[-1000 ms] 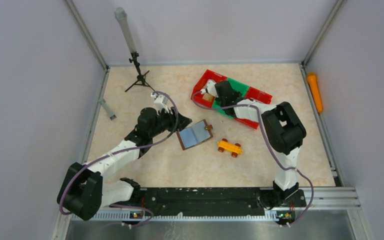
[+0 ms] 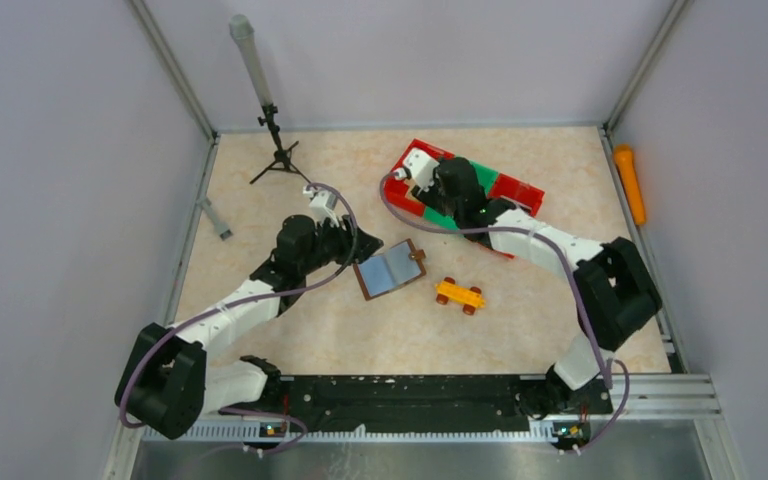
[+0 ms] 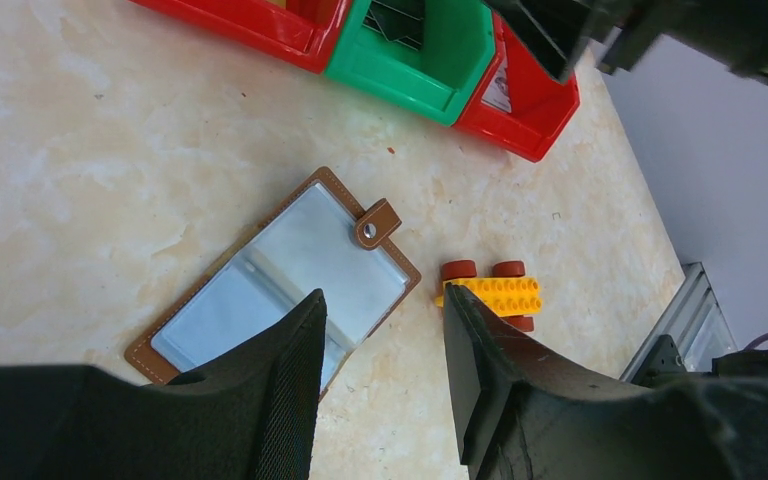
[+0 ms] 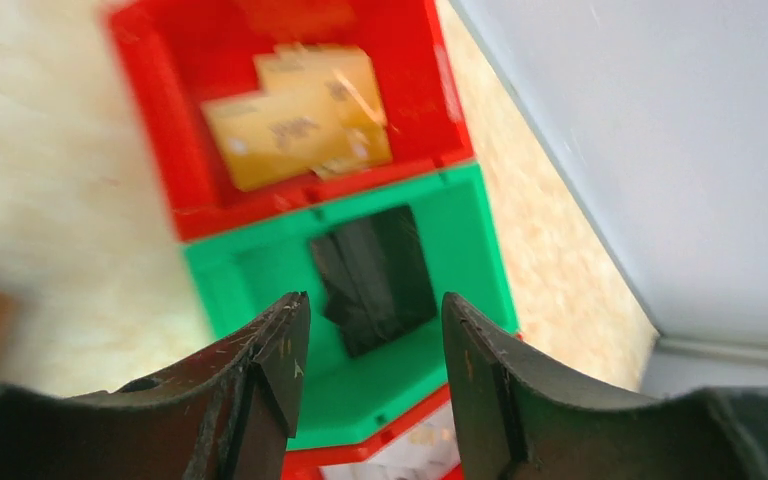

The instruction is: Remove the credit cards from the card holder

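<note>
The brown card holder point(image 3: 239, 256) lies spread flat on the table, its pale pockets showing no cards and its snap strap point(image 3: 377, 224) pointing up to the right. My left gripper stands open over the holder, nothing between its fingers. Above the tray's green compartment point(image 4: 260, 262), my right gripper is open and empty. Dark cards point(image 4: 375, 275) rest in that compartment. Gold cards point(image 4: 295, 125) lie in the red compartment beside it, and pale cards point(image 4: 425, 445) show in the other red one.
A yellow toy car point(image 2: 459, 294) with red wheels sits right of the holder. The microphone stand point(image 2: 278, 150) occupies the back left, and a grey piece point(image 2: 214, 218) lies near the left edge. The table's front is mostly clear.
In the top view, my right arm has swung right at its elbow, and its gripper has shifted slightly over the tray. The left arm and the holder have stayed put.
</note>
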